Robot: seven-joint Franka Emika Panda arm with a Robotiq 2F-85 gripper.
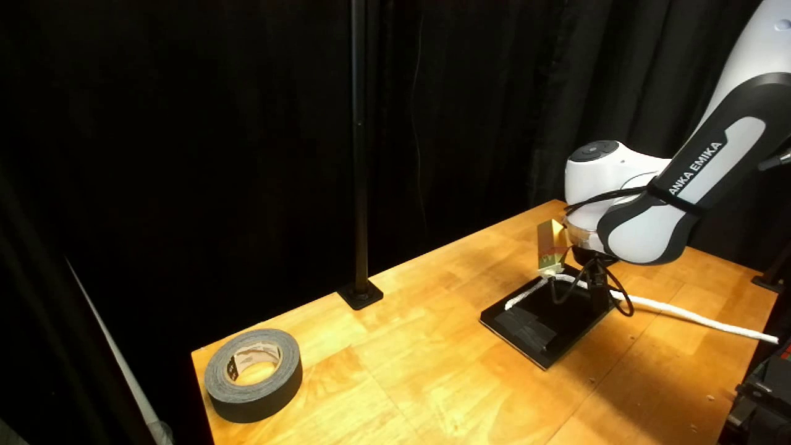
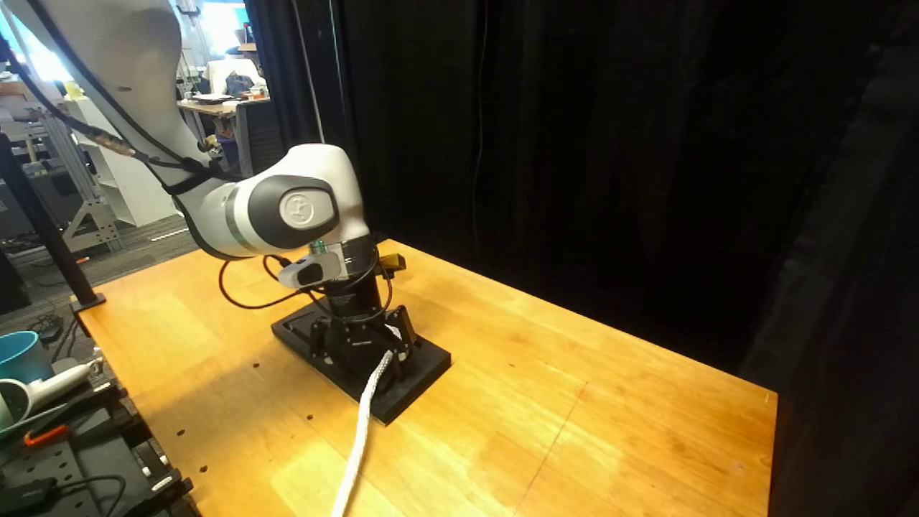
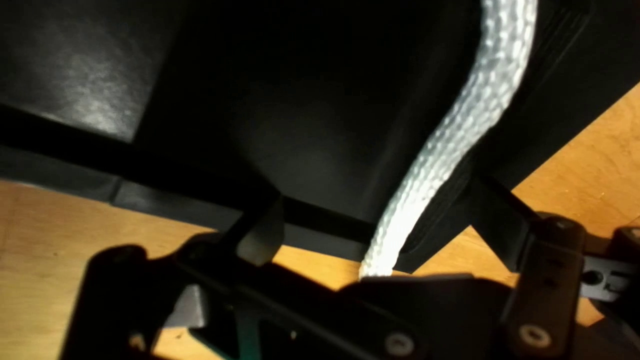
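A white braided rope (image 3: pixel 447 141) runs across a black rectangular board (image 3: pixel 312 120) and past its edge. Toward the table's front, its loose length (image 2: pixel 362 431) trails over the wood in exterior view 2. My gripper is open low over the board, its fingers (image 3: pixel 267 237) set wide apart on either side of the rope. The rope passes through the gap; it is not clamped. In exterior view 1 the arm's wrist and cables partly hide the gripper, while a short end of the rope (image 1: pixel 524 295) shows on the board (image 1: pixel 545 355).
A roll of dark tape (image 1: pixel 254 374) lies at the table's far left corner in exterior view 1. A black post (image 1: pixel 360 293) stands at the table edge. Between tape and board, the wooden table (image 1: pixel 415 348) is clear.
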